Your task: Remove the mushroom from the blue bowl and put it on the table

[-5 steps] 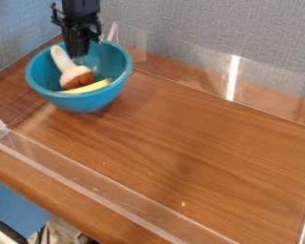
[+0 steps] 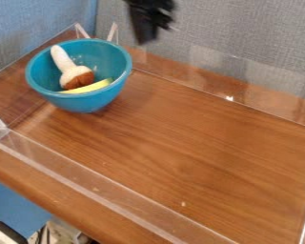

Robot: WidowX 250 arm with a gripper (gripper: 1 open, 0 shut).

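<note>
The blue bowl point(image 2: 117, 67) stands on the wooden table point(image 2: 181, 152) at the upper left. Inside it lies the mushroom point(image 2: 64, 60), its pale stem pointing up and left against the wall and its brown cap low in the bowl. A yellow item point(image 2: 89, 87) shows partly beside the cap. My gripper point(image 2: 149, 34) is a dark, blurred shape at the top edge, right of the bowl and apart from it. Its fingers are too smeared to read, and most of the arm is out of frame.
Clear panels point(image 2: 104, 191) edge the table at the front left, and another runs along the back. Grey textured walls point(image 2: 244, 38) rise behind. Bare wood fills the middle and right of the table.
From over the bowl's back rim, my gripper has moved up and right, away from the bowl. The mushroom, yellow item and bowl appear unmoved.
</note>
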